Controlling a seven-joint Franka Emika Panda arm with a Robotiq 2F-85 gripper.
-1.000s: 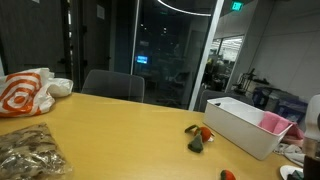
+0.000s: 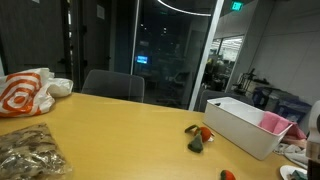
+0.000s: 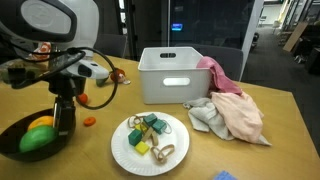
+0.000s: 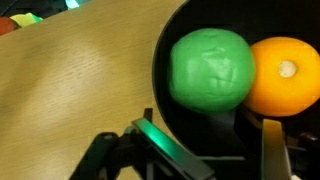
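Observation:
A black bowl stands at the near left in exterior view 2. In the wrist view it holds a green round object and an orange fruit, side by side. My gripper is down at the bowl, its fingertips spread across the near part of the rim. Between the fingers shows only dark bowl surface, and whether they hold anything is unclear. Exterior view 2 has the gripper at the bowl's right side, partly covering it.
Right of the bowl, a white plate carries several small items. Behind it stand a white bin and crumpled cloths. Small red items lie near the bowl. Bare table lies left of the bowl in the wrist view.
The sliver of arm at the right edge of exterior view 1 has shifted towards the right edge. The objects on the table look unmoved.

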